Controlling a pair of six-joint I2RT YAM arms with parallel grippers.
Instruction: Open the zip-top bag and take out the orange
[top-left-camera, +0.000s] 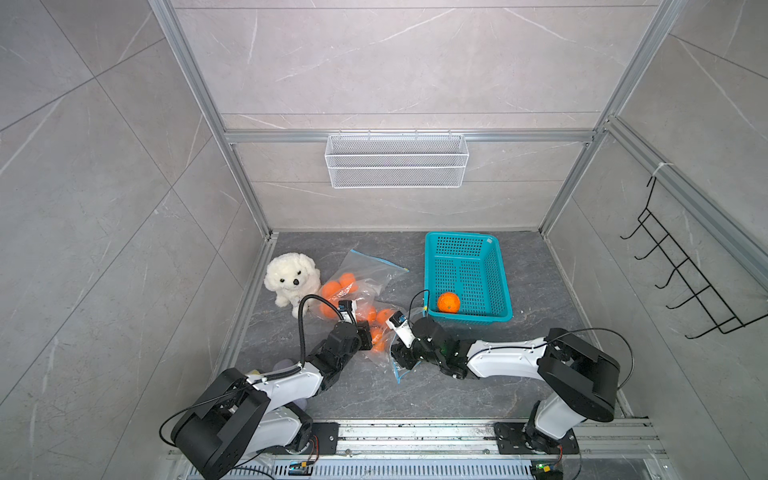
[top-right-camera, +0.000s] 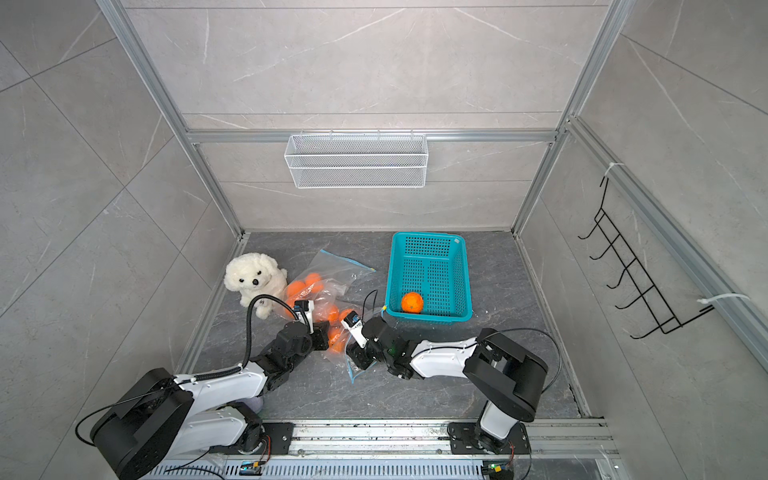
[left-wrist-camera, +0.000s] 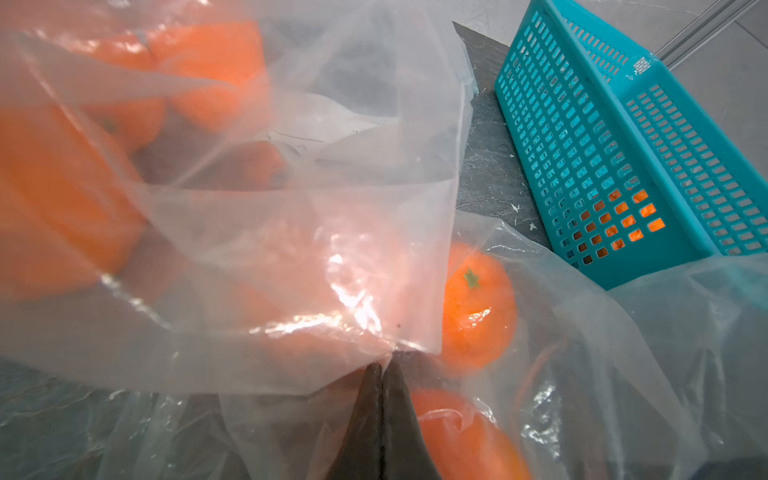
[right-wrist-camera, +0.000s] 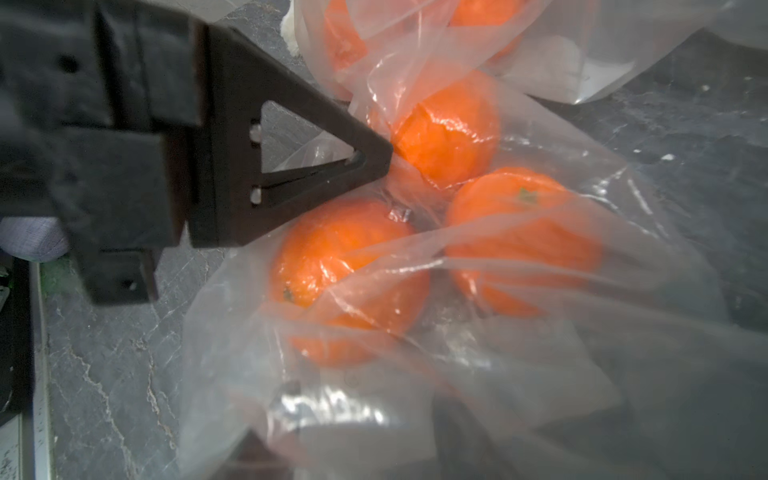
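Note:
In the left wrist view, a clear zip bag (left-wrist-camera: 304, 216) with several oranges fills the left side. Another part of clear bag film, with an orange (left-wrist-camera: 478, 308) under it, spreads to the right; whether this is one bag or two I cannot tell. My left gripper is shut, its tips at a lower corner of the film; whether film is pinched there is unclear. In the right wrist view, oranges (right-wrist-camera: 352, 256) lie under loose film by the left gripper's tip. My right gripper shows as two blurred dark fingers apart behind film, with no orange between them.
A teal basket (top-left-camera: 500, 276) stands to the right of the bag with one orange (top-left-camera: 449, 302) inside. A white plush dog (top-left-camera: 293, 276) sits at the left. Bare dark floor (top-left-camera: 528, 280) lies right of the basket. Both arms reach in close together.

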